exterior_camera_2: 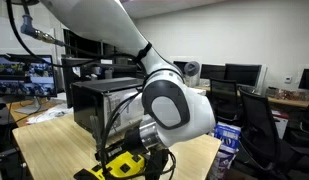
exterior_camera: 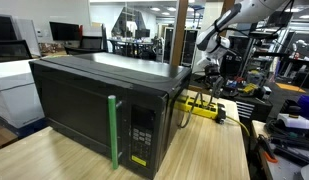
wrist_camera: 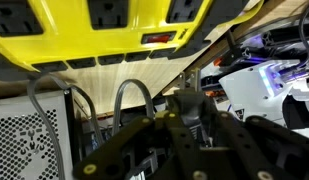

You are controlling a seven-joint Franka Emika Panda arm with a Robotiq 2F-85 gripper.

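Observation:
A yellow power strip (wrist_camera: 89,30) with black sockets and a red switch (wrist_camera: 158,38) runs across the top of the wrist view. It also lies on the wooden table beyond the black microwave (exterior_camera: 104,105) in exterior view 1, and low in exterior view 2 (exterior_camera_2: 119,168). My gripper (exterior_camera: 210,84) is close above the strip, near its far part. In the wrist view its dark body fills the lower right, and I cannot make out how far apart the fingers stand or whether anything is between them. The white arm hides much of the gripper in exterior view 2.
Grey cables loop below the strip in the wrist view. A perforated metal box (wrist_camera: 26,145) lies at lower left there. A green strip (exterior_camera: 113,130) stands along the microwave's front. Bare wooden table (exterior_camera: 219,145) lies in front of the power strip.

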